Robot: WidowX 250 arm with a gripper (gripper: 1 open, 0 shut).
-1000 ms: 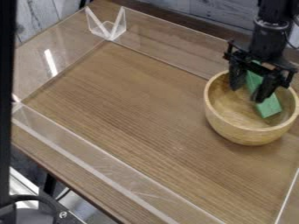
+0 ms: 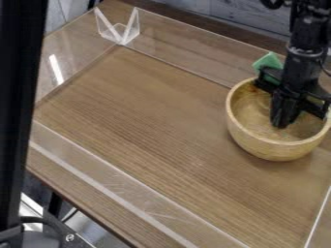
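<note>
A wooden bowl (image 2: 265, 140) sits at the right of the table. My black gripper (image 2: 282, 105) reaches down into it from the top right; its fingers are dark and crowded, so whether they hold anything cannot be made out. A green object (image 2: 268, 63) shows behind the arm, at the back edge of the bowl.
The wooden table (image 2: 142, 126) is mostly clear to the left. A clear plastic piece (image 2: 116, 31) stands near the back left. Dark frame parts line the left edge.
My gripper has moved lower into the bowl. The green object, earlier seen inside the bowl, now shows only behind the arm near the back rim.
</note>
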